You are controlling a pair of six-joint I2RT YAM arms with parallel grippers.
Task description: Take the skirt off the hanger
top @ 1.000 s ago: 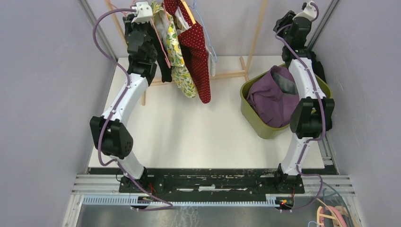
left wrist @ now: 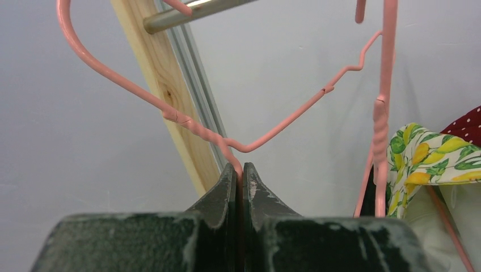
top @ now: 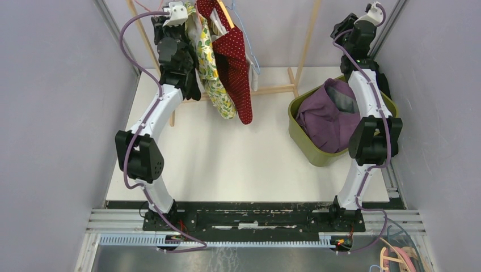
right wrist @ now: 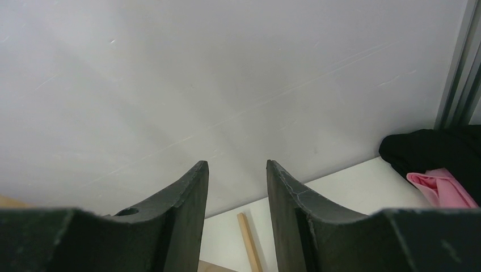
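Observation:
In the left wrist view my left gripper is shut on the wire of a pink hanger [left wrist: 198, 129], close under its twisted neck. No cloth shows on this wire. To its right hang a second pink hanger [left wrist: 381, 130] and a lemon-print cloth [left wrist: 434, 153]. From above, the lemon-print cloth [top: 212, 79] hangs beside a red dotted garment [top: 235, 68], just right of the left gripper. A black cloth [top: 195, 85] is mostly hidden behind that arm. Which piece is a skirt, I cannot tell. My right gripper stands open and empty, facing the back wall.
A wooden rack [top: 308, 39] with a metal rod [left wrist: 198, 12] carries the hangers. Beneath the right arm, an olive basket [top: 312, 150] holds purple cloth [top: 329, 116]. Black and pink cloth [right wrist: 439, 184] lies at the back right. The middle of the table is bare.
Over the last second my left gripper has shifted right towards the hanging clothes, covering more of the black cloth. The red dotted garment swung slightly. The right arm moved a little right.

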